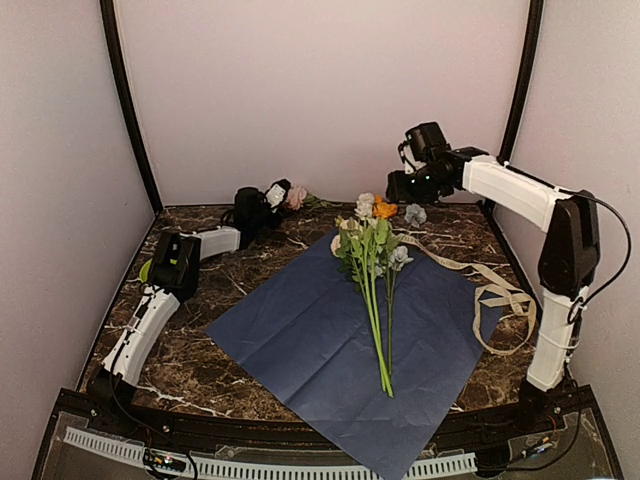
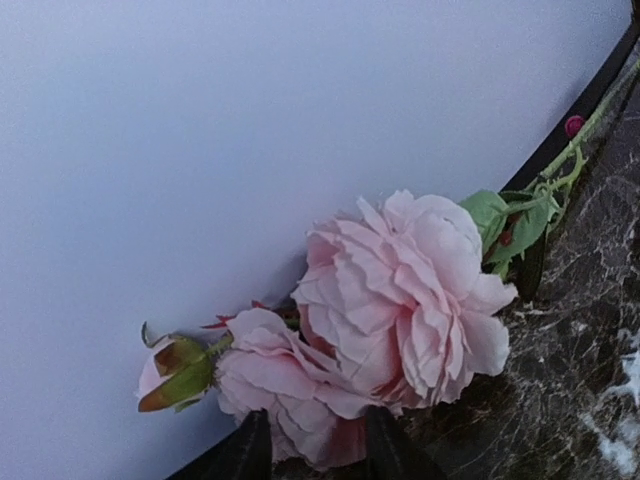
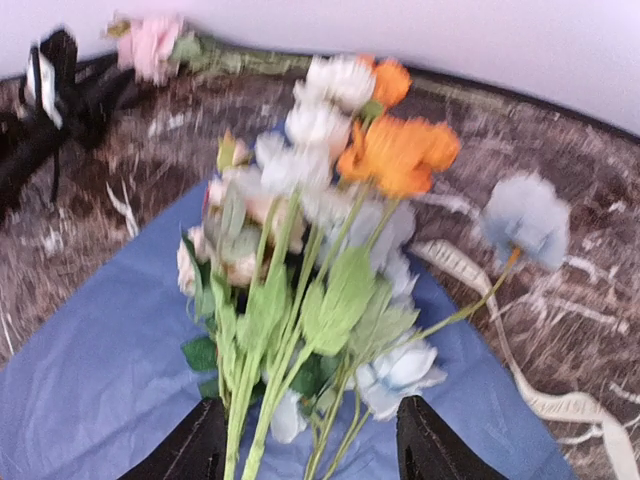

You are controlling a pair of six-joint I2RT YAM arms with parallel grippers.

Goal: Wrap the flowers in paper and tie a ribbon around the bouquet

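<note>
A bouquet of white, orange and pale blue fake flowers [image 1: 375, 260] lies on navy wrapping paper [image 1: 290, 340], stems toward the front. A cream ribbon [image 1: 500, 290] lies loosely to its right. Pink roses [image 2: 400, 300] rest against the back wall at left, with my left gripper just at them, its fingers apart and nothing visibly held. My right gripper is raised above the bouquet's flower heads, open and empty.
A green round object [image 1: 147, 270] sits behind the left arm. Bare marble table shows at left and around the paper. Walls close in the back and sides.
</note>
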